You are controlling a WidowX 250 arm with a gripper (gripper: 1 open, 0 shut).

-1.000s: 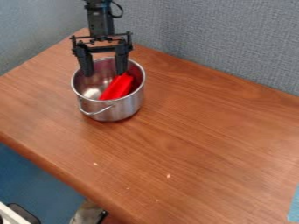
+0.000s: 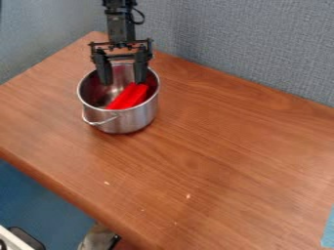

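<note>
A steel pot [image 2: 117, 119] with a wire handle stands on the wooden table at upper left. A red object [image 2: 128, 97] lies inside it, on the right side. My black gripper [image 2: 121, 74] hangs over the pot from above, its fingers apart at or just inside the rim, one left and one right; I see nothing held between them.
The wooden table [image 2: 222, 161] is clear to the right and in front of the pot. A grey carpeted wall [image 2: 248, 44] runs along the back. Objects at the lower left edge lie beyond the table.
The gripper has shifted slightly right. The pot has moved a little left.
</note>
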